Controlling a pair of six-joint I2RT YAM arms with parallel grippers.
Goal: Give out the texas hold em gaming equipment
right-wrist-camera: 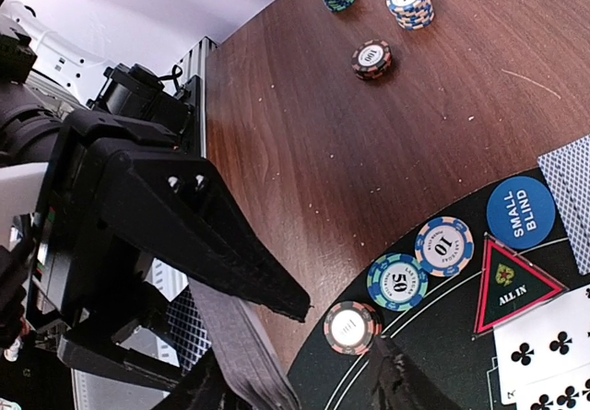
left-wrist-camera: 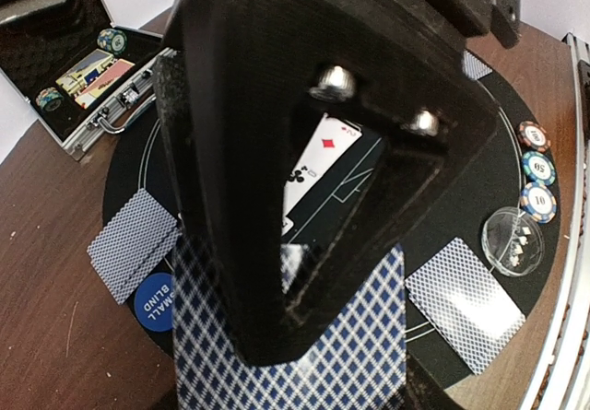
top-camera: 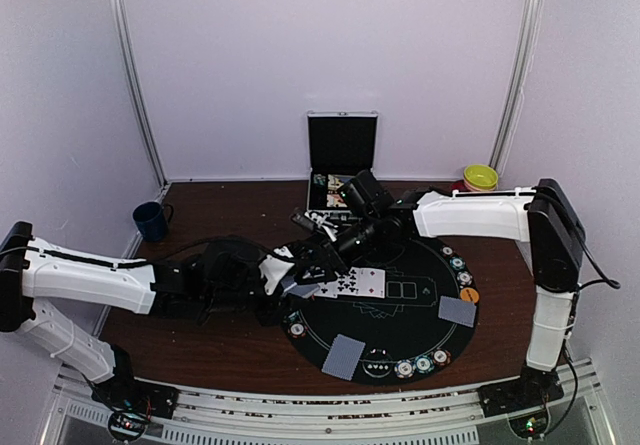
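Note:
A deck of cards with a blue-and-white checked back (left-wrist-camera: 359, 336) is clamped in my left gripper, one black finger (left-wrist-camera: 249, 198) of my right gripper in front of its top. From the right wrist view the same deck (right-wrist-camera: 241, 341) shows its pale grey edge. My right gripper is close beside it, its dark fingers (right-wrist-camera: 398, 378) apart; whether one touches the deck cannot be made out. Both grippers meet above the left part of the black poker mat (top-camera: 400, 330). Face-up cards (top-camera: 362, 282) lie on the mat, and face-down pairs (top-camera: 344, 356) (top-camera: 457, 311) lie near its rim.
Chips (right-wrist-camera: 398, 281), a small blind button (right-wrist-camera: 521, 212) and an all-in marker (right-wrist-camera: 514, 287) lie along the rim. Chip stacks (right-wrist-camera: 410, 6) stand on bare wood. An open case (top-camera: 342, 145) is behind, a blue mug (top-camera: 152, 221) at left, a yellow bowl (top-camera: 480, 176) back right.

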